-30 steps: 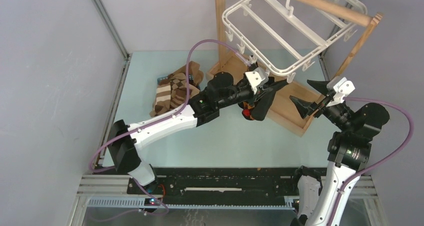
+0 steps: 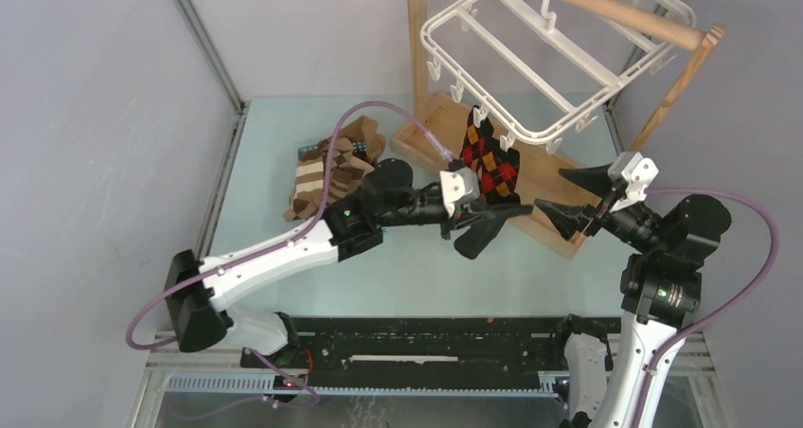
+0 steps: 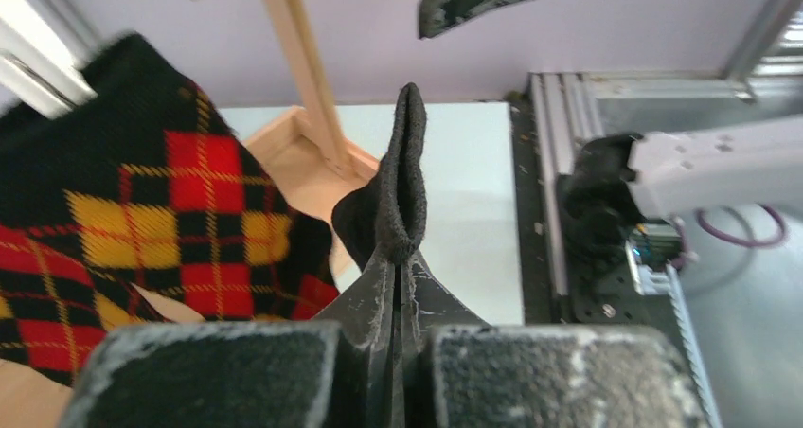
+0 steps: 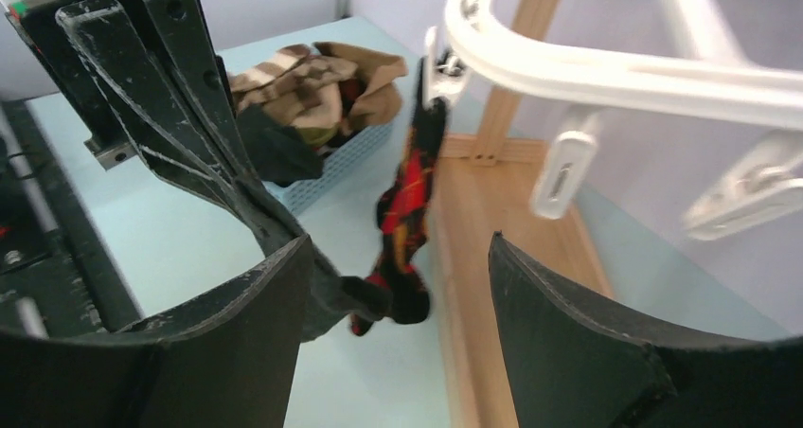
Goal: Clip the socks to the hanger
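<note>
A plaid sock (image 2: 488, 168) hangs at the near side of the white hanger (image 2: 530, 40), its top at a clip (image 4: 445, 78). My left gripper (image 2: 516, 210) is shut with dark grey fabric at its fingertips, which hangs down below it in the top view and shows left of centre in the right wrist view. My right gripper (image 2: 554, 210) stands part open just right of that fabric, its fingers empty, facing the left gripper's tips.
A pile of socks (image 2: 331, 163) in a blue basket sits on the left of the table. A wooden tray (image 2: 563, 239) lies under the hanger, whose rack posts (image 2: 417, 30) rise behind.
My left gripper has moved toward the front, away from the hanger, with the dark fabric, uncovering the plaid sock. The right gripper has shifted slightly forward and left.
</note>
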